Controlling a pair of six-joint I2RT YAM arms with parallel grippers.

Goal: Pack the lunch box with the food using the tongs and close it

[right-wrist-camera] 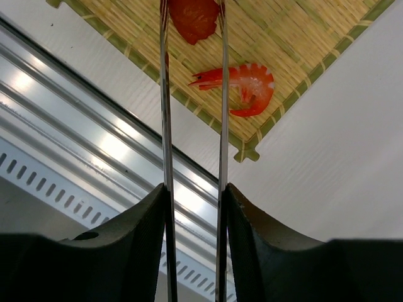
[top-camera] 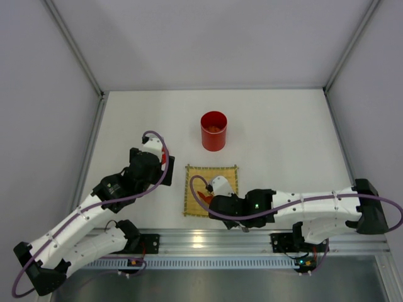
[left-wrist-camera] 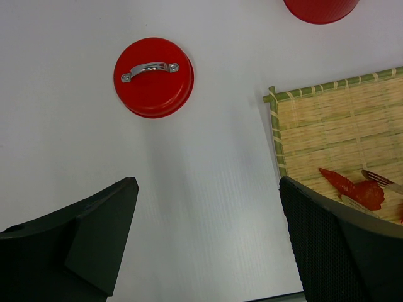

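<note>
A bamboo mat (top-camera: 195,176) holds red food pieces: a reddish lump (right-wrist-camera: 194,19) and a shrimp (right-wrist-camera: 245,88). My right gripper is over the mat, its two long thin fingertips either side of the lump; whether it grips it is unclear. A red cup (top-camera: 213,135) stands behind the mat with something orange inside. A red lid (left-wrist-camera: 153,91) with a metal handle lies left of the mat. My left gripper stands open above bare table, nothing between its fingers.
The white table is clear at the back and right. The metal rail (right-wrist-camera: 107,138) runs along the front edge, close to the mat.
</note>
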